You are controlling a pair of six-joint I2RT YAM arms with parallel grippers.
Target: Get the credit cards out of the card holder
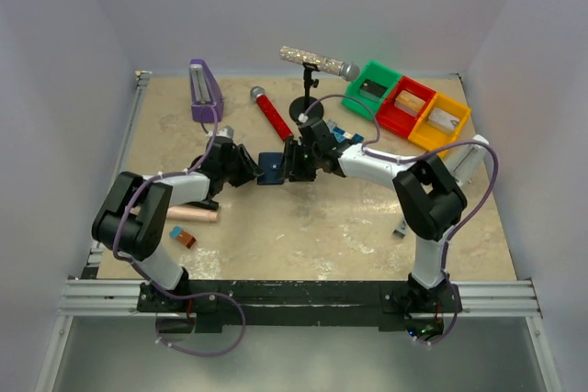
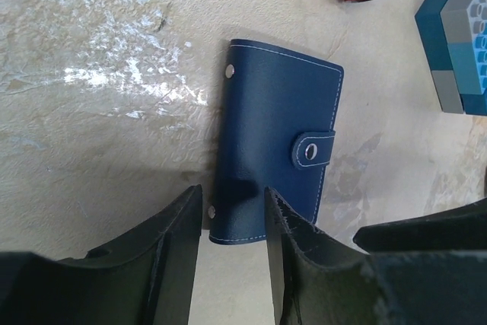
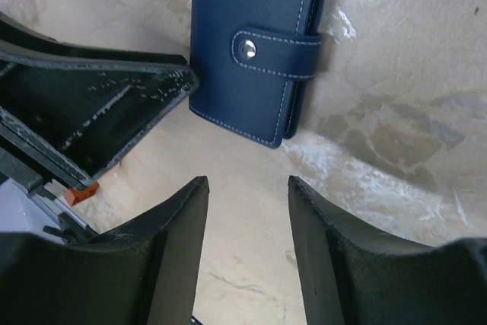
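Note:
The dark blue card holder [image 1: 271, 168] lies closed on the table between my two grippers, its snap strap [image 2: 313, 151] fastened. No credit cards show. My left gripper is open at the holder's left edge, its right finger overlapping the lower part of the holder in the left wrist view. On the strap side, my right gripper is open too, with only bare table between its fingers. In the right wrist view, the holder [image 3: 247, 5] lies beyond those fingertips, and part of the other gripper reaches in from the left.
A red microphone [image 1: 271, 114] and a microphone stand [image 1: 306, 109] are behind the holder. Blue blocks [image 2: 456, 36] sit to its right rear. Green, red and yellow bins [image 1: 400, 106] occupy the back right. The table's front middle is clear.

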